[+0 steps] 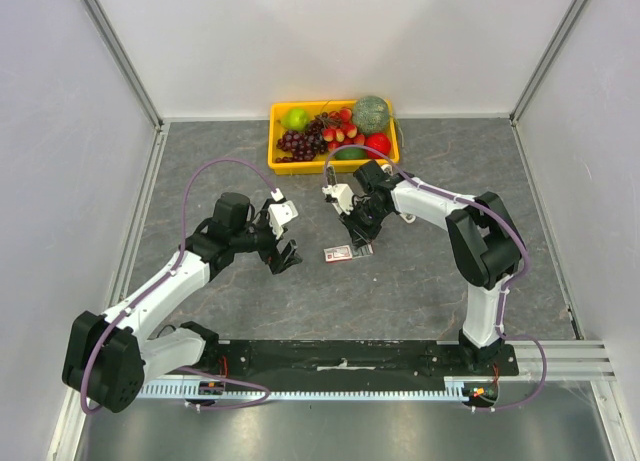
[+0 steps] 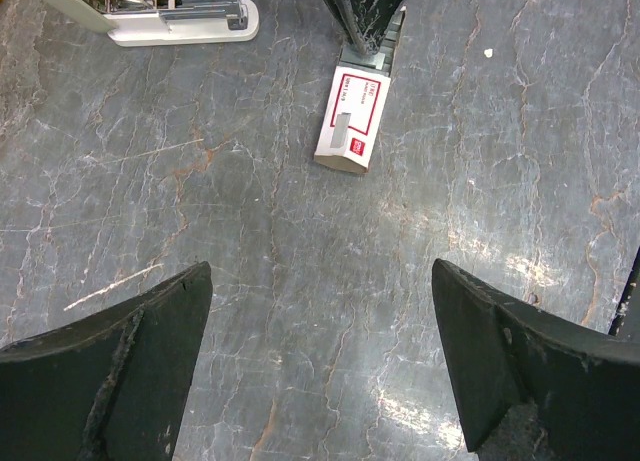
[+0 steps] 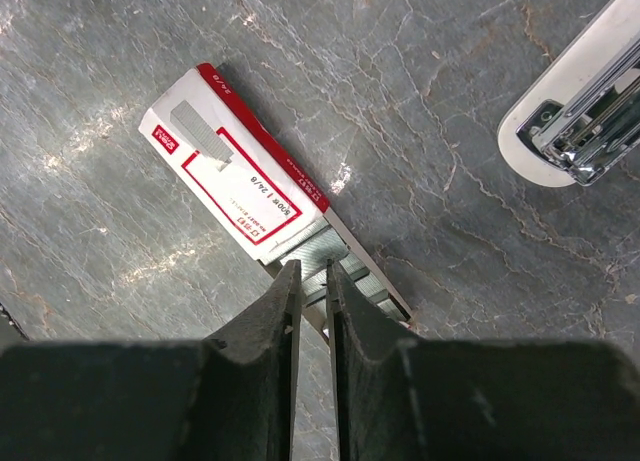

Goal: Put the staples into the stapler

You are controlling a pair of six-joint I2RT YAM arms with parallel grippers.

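Note:
A white-and-red staple box (image 1: pixel 338 254) (image 2: pixel 350 121) (image 3: pixel 225 171) lies on the grey table with its inner tray (image 3: pixel 365 286) slid out, showing rows of silver staples. My right gripper is down over the exposed staples, fingertips a narrow gap apart; whether it holds any is unclear. The stapler (image 2: pixel 180 21) (image 3: pixel 575 116) stands beside the box, white base and metal channel visible, mostly hidden by my right arm from above. My left gripper is open over bare table to the left of the box, with nothing between its fingers.
A yellow crate (image 1: pixel 276 153) of fruit stands at the back behind the stapler. The table's front half, between my arms, is clear apart from the staple box. White walls border the table at back and sides.

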